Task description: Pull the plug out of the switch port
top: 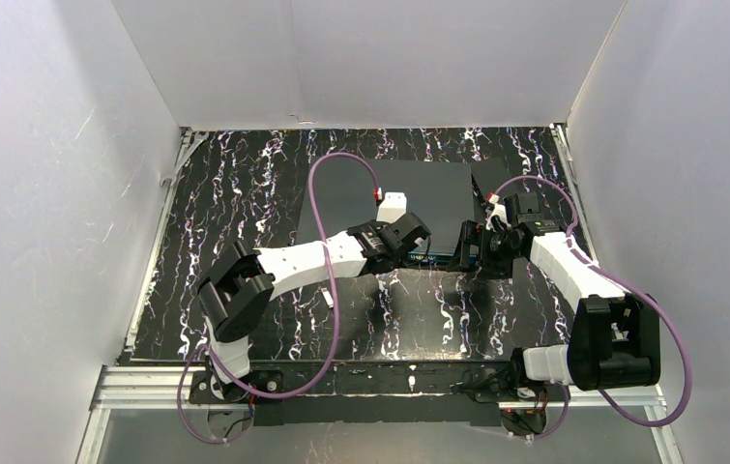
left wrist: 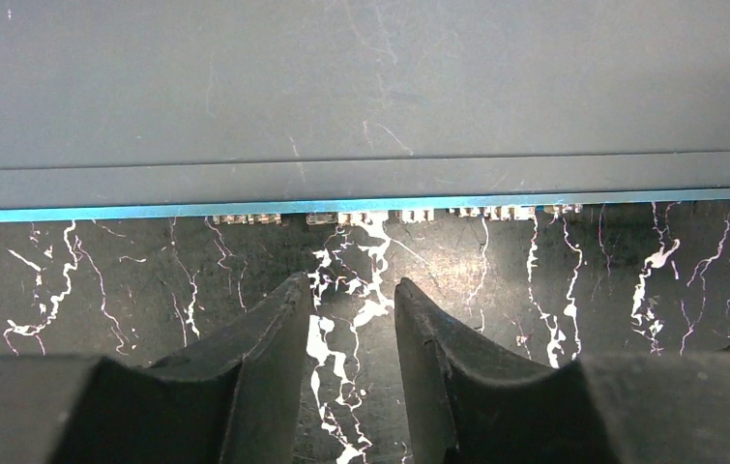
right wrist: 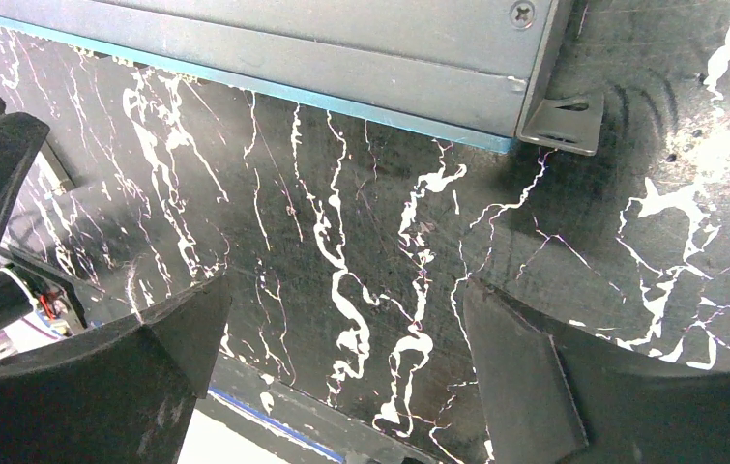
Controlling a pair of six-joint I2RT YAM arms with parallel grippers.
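Observation:
The dark grey switch (top: 448, 188) lies flat toward the back of the table, its blue-edged front with a row of ports (left wrist: 370, 217) facing the near side. No plug shows in the ports visible in the left wrist view. On the table in front of the switch's left part lies a small whitish stick-like piece (top: 328, 298), also at the left of the right wrist view; whether it is the plug I cannot tell. My left gripper is open and empty over the table just before the ports. Open and empty too, my right gripper is near the switch's right front corner.
A metal bracket tab (right wrist: 566, 124) sticks out at the switch's right end. Purple cables (top: 334, 290) loop along both arms. White walls (top: 51, 193) enclose the sides and back. Marbled black table (top: 225, 193) is clear at the left and in front.

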